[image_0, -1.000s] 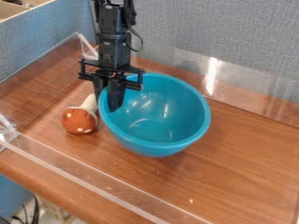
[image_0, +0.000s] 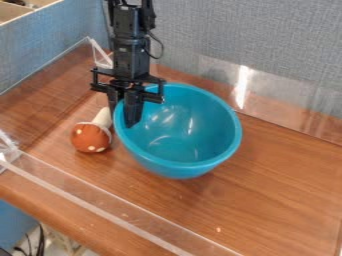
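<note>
My black gripper (image_0: 128, 102) is shut on the left rim of a large teal bowl (image_0: 185, 135), its fingers reaching down over the edge. Just left of the bowl lies an orange-brown rounded object (image_0: 91, 140) with a pale narrow part pointing back, partly hidden behind the bowl and gripper. Whether the bowl rests fully on the wood or is slightly tilted up is hard to tell.
The wooden surface (image_0: 274, 200) is clear to the right and in front. A grey wall (image_0: 267, 60) runs along the back, a blue-sided box (image_0: 27, 75) along the left. Cables lie at the lower left.
</note>
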